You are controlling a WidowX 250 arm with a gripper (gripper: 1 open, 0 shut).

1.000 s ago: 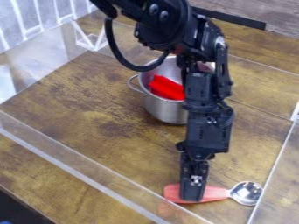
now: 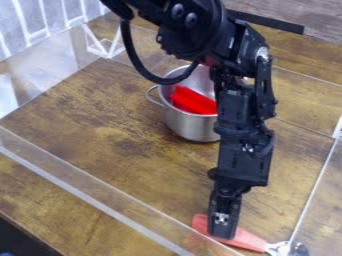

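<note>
My black gripper (image 2: 225,222) reaches down at the lower right, its fingertips at the red handle of a spoon (image 2: 243,238) lying on the wooden surface. The spoon's silver head is low at the right, near the bottom edge. Whether the fingers are closed on the handle is unclear. Behind the arm stands a steel pot (image 2: 187,125) with a red object (image 2: 190,101) inside.
The wooden board (image 2: 87,130) is clear at the left and centre. Transparent edges run along the front left and right, and a white rack (image 2: 40,30) stands at the back left.
The spoon has shifted slightly, its silver head now lower and nearer the bottom edge. My gripper has stayed at the handle, with only slight movement.
</note>
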